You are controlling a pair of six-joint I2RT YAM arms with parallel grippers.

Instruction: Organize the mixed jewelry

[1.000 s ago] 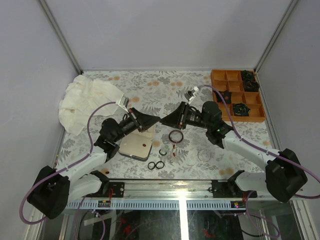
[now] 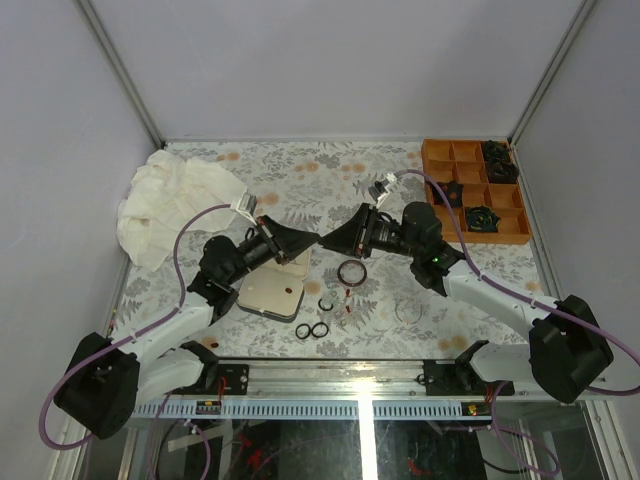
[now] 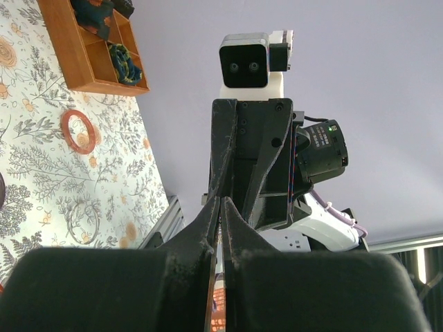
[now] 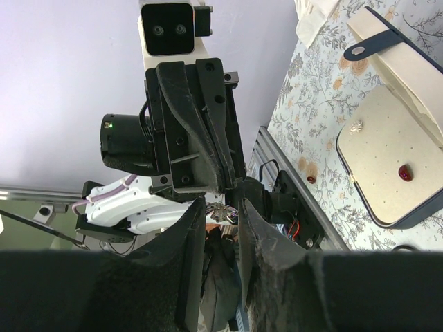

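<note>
Above the middle of the table, both grippers meet tip to tip. My left gripper is shut, with nothing visible between its fingers. My right gripper is shut on a small shiny piece of jewelry [image 4: 221,213], which lies close to the left gripper's tips; whether they touch it I cannot tell. Below stands an open cream jewelry box [image 4: 387,166] holding a dark red piece [image 4: 405,172] and a small sparkly one [image 4: 356,127]. On the cloth lie a dark red bangle [image 2: 352,272], two black rings [image 2: 303,331], red earrings [image 2: 348,300] and a thin clear bangle [image 3: 83,221].
A wooden compartment tray [image 2: 438,152] with dark bundles stands at the back right. White cloth [image 2: 170,205] lies crumpled at the back left. An orange-brown bangle [image 3: 66,131] lies near the tray. The back middle of the table is clear.
</note>
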